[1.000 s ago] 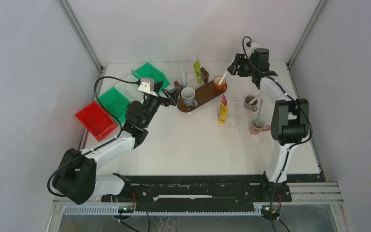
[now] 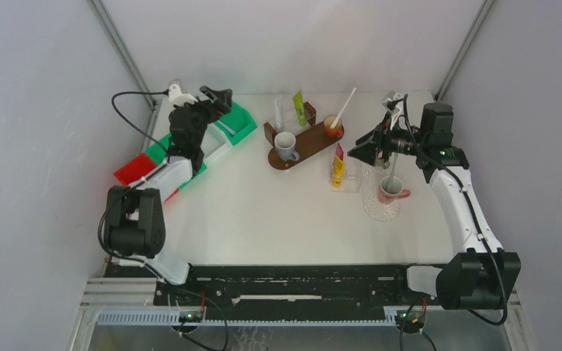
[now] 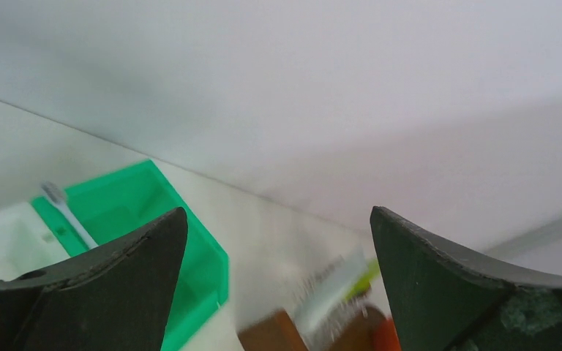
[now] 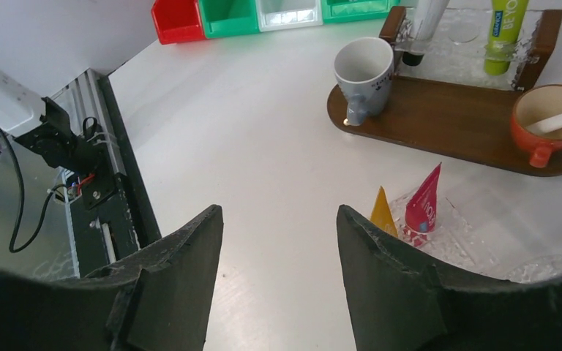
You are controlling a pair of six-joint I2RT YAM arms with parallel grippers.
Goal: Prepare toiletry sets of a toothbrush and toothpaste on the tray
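My left gripper (image 2: 216,95) is open over the back of the bins, with nothing between its fingers. The right gripper (image 2: 359,146) is open above the table, right of the yellow toothpaste tube (image 2: 339,170) and a pink tube (image 4: 421,208). On the brown wooden tray (image 2: 309,148), a grey mug (image 2: 286,145) stands at one end. An orange cup (image 2: 333,129) there holds a white toothbrush (image 2: 345,104). Behind them, a clear holder bears a green tube (image 2: 298,108) and a pale tube (image 2: 279,115). Another toothbrush (image 3: 72,219) lies along the green bin's side.
Green bin (image 2: 242,123), white bin (image 2: 219,145) and red bin (image 2: 135,170) stand on the left. On a clear lacy mat (image 2: 380,210), a pink mug (image 2: 391,190) holds a toothbrush. A second cup there is mostly hidden by my right arm. The table's front middle is clear.
My left gripper has swung left and back from beside the wooden tray to over the bins. My right arm moved from the orange cup toward the lacy mat's cups.
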